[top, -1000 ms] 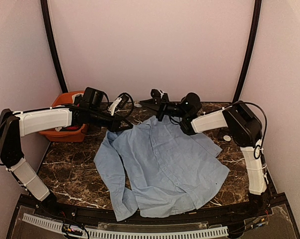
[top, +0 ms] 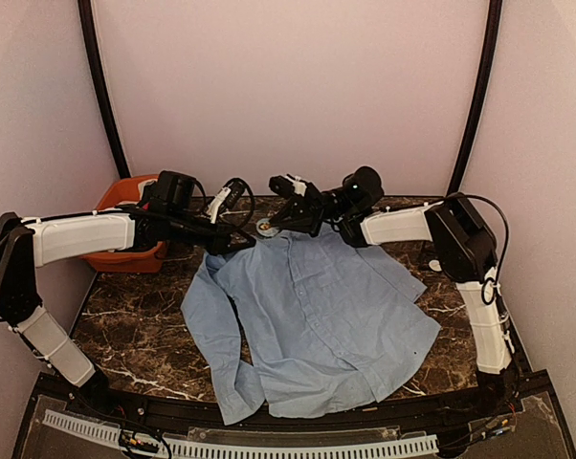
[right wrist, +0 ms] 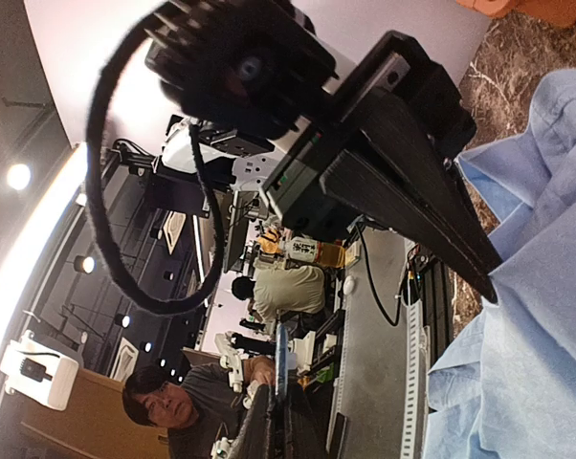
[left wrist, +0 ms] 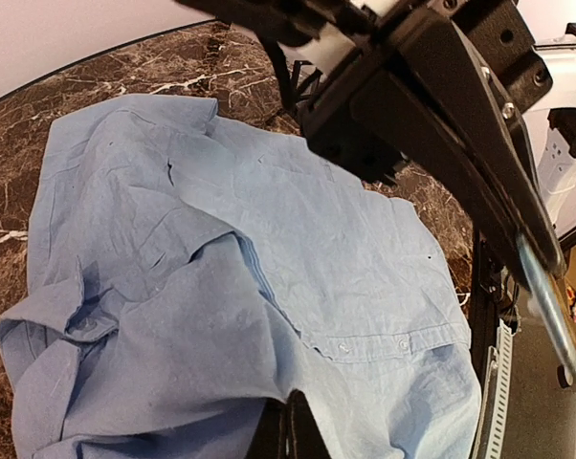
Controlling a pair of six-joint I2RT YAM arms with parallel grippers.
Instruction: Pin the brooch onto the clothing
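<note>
A light blue button shirt [top: 336,325] lies spread on the dark marble table. At its upper left my left gripper [top: 242,241] is shut, its tips [left wrist: 288,421] against a raised fold of cloth in the left wrist view. Just right of it and a little higher, my right gripper [top: 269,226] is shut, with a small round light brooch [top: 266,227] at its tips in the top view. In the right wrist view a thin pale piece [right wrist: 281,359] shows at the shut fingers, apparently the brooch edge-on.
An orange bin [top: 125,258] stands at the back left. A small white round object [top: 435,265] lies at the right of the table. Bare marble [top: 135,335] is free at the front left. People and clutter show beyond the table in the right wrist view.
My right gripper moved down toward the left one, with the brooch. The left arm has hardly moved.
</note>
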